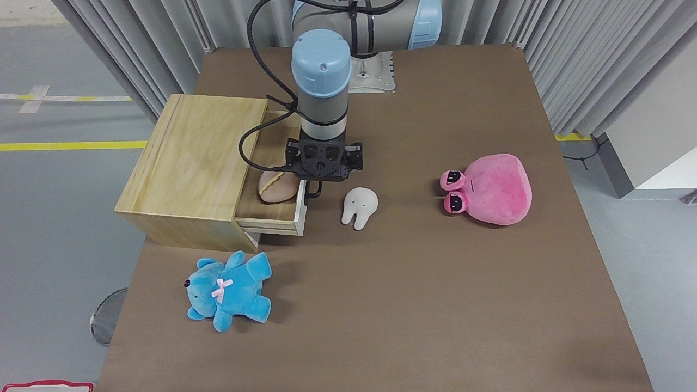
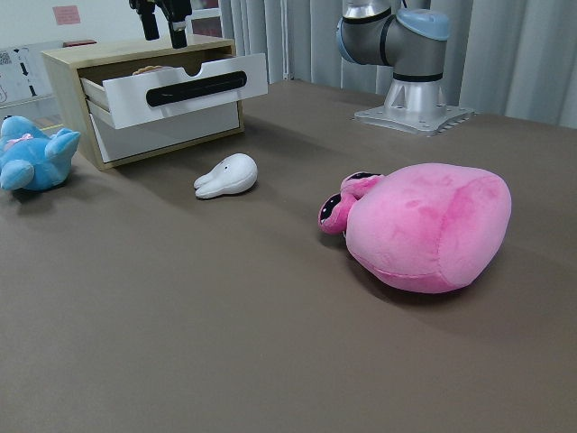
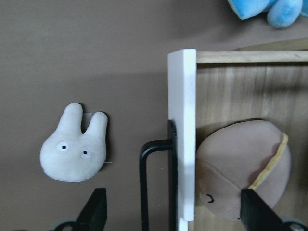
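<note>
My gripper hangs above the front of the pulled-out drawer, open, its two black fingertips wide apart with the handle [image 3: 143, 183] below between them. Inside the drawer [image 1: 266, 224] lies a round beige plush [image 3: 231, 168] with a yellow seam. The wooden cabinet [image 1: 186, 157] stands at the left of the table. A white bunny plush [image 1: 359, 203] lies on the table just beside the drawer, to the right in the front view.
A blue bear [image 1: 236, 294] lies in front of the cabinet. A pink plush [image 1: 493, 189] lies to the right. The table [image 1: 457, 313] is clear in the foreground and at the back right. The robot's base is at the back.
</note>
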